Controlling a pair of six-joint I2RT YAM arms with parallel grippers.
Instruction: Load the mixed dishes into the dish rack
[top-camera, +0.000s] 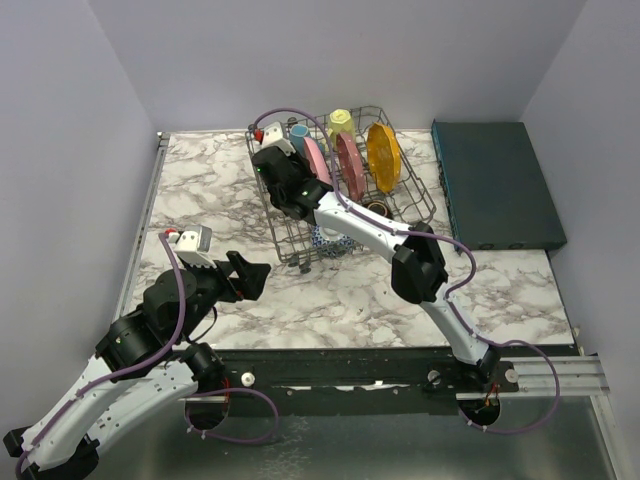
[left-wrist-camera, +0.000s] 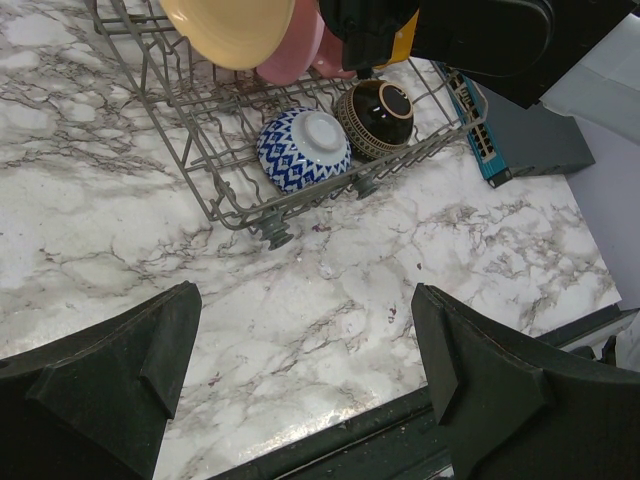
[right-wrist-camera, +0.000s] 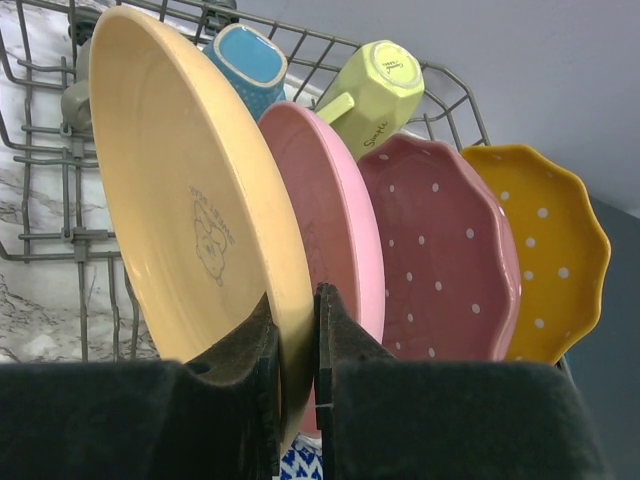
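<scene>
The wire dish rack (top-camera: 420, 205) holds a cream plate (right-wrist-camera: 180, 190), a pink plate (right-wrist-camera: 355, 240), a scalloped rose plate (right-wrist-camera: 440, 260), a yellow scalloped plate (right-wrist-camera: 555, 240), blue (right-wrist-camera: 247, 62) and lime (right-wrist-camera: 380, 90) mugs, a blue-patterned bowl (left-wrist-camera: 290, 155) and a black bowl (left-wrist-camera: 375, 125). My right gripper is over the rack, its fingers at the rim of the cream plate; whether they clamp it is unclear. My left gripper (top-camera: 245, 275) stands open and empty, left front of the rack.
A dark flat box (top-camera: 498, 185) lies right of the rack. Marble counter is clear in front of and left of the rack, between grey walls.
</scene>
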